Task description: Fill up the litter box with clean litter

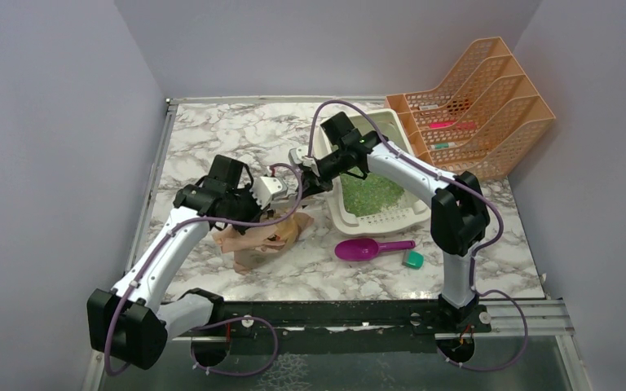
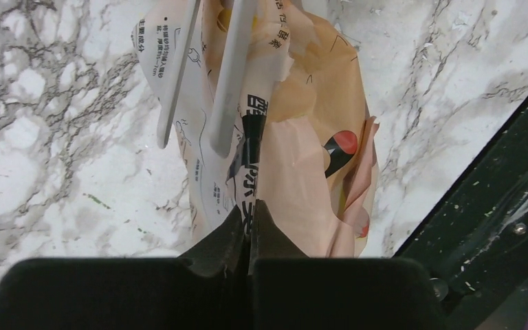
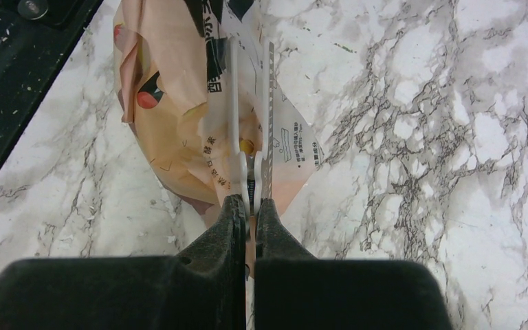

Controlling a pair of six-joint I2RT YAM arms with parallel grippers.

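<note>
The peach-coloured litter bag stands crumpled at the front left of the table, its upper part creased and torn. My left gripper is shut at the bag's top, with a thin printed fold of the bag running in between its fingertips. My right gripper is shut on a pale plastic bag-sealing clip, whose open jaws reach over the bag top towards the left gripper. The white litter box, with green material on its bottom, lies to the right, partly under the right arm.
A purple scoop and a small green block lie in front of the box. An orange rack stands at the back right. Bare marble table shows at the back left. The two grippers are close together.
</note>
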